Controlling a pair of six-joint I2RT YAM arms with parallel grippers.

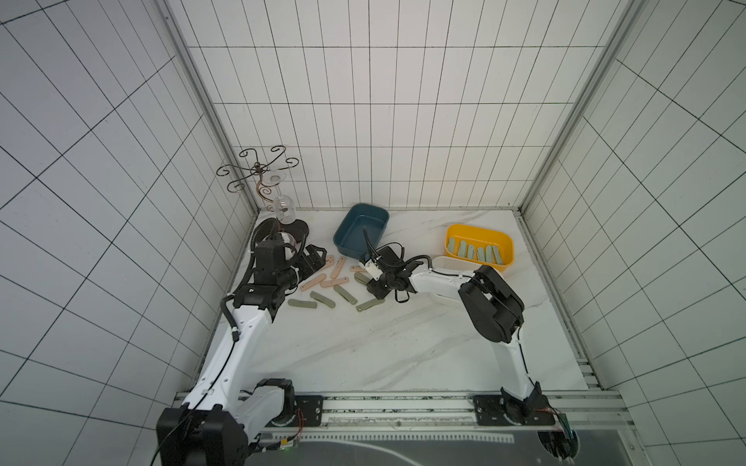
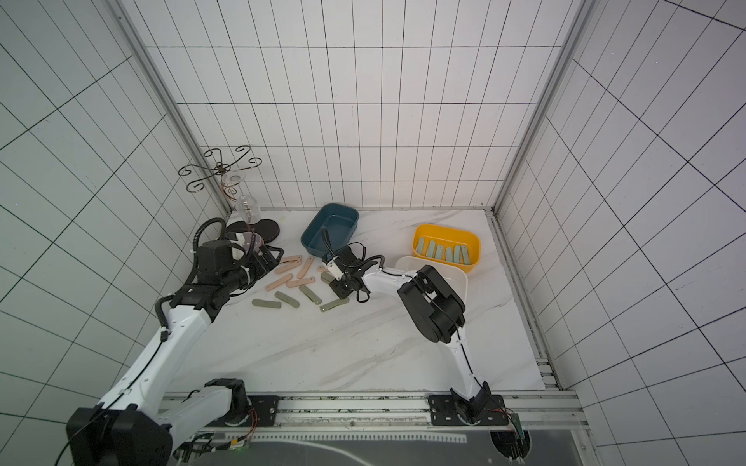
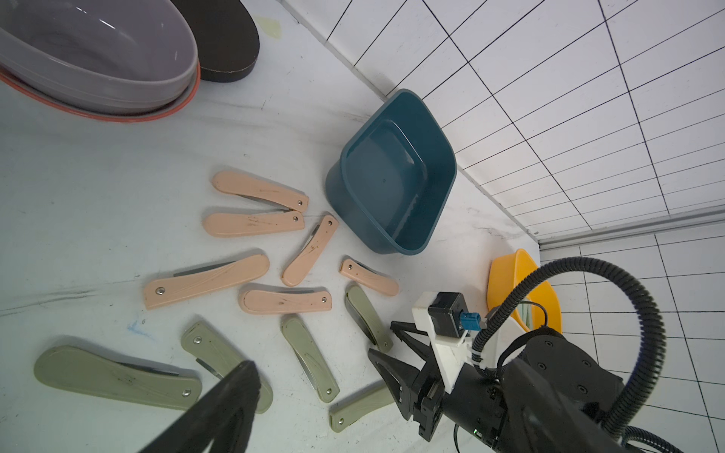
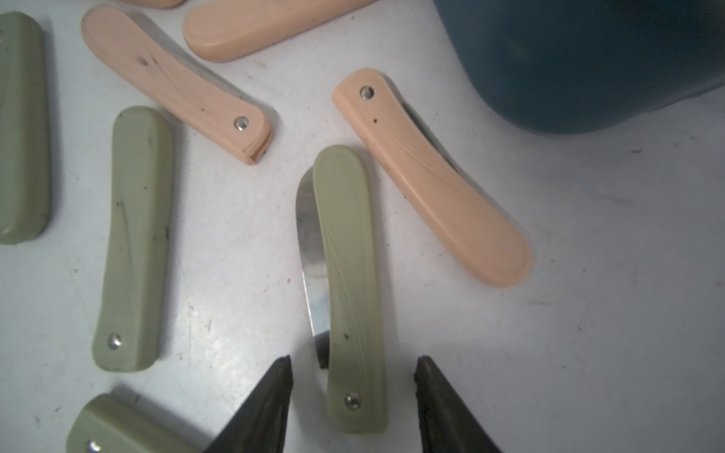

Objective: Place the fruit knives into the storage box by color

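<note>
Several green and pink folding knives lie scattered on the white table. My right gripper is open low over a green knife (image 4: 347,279) with its blade partly out; the knife's pivot end lies between the fingertips. A pink knife (image 4: 430,173) lies just right of it. The blue box (image 3: 392,173) stands empty behind the knives. In the yellow box (image 1: 497,234) at the back right lie several pale blue-green knives. My left gripper (image 1: 314,258) is raised over the left side of the knives; it is open, its blurred fingers showing at the left wrist view's lower edge.
A pale bin (image 2: 443,283) sits in front of the yellow box, partly behind my right arm. Bowls (image 3: 98,53), a dark board (image 3: 222,45) and a metal rack (image 1: 256,169) occupy the back left. The table's front is clear.
</note>
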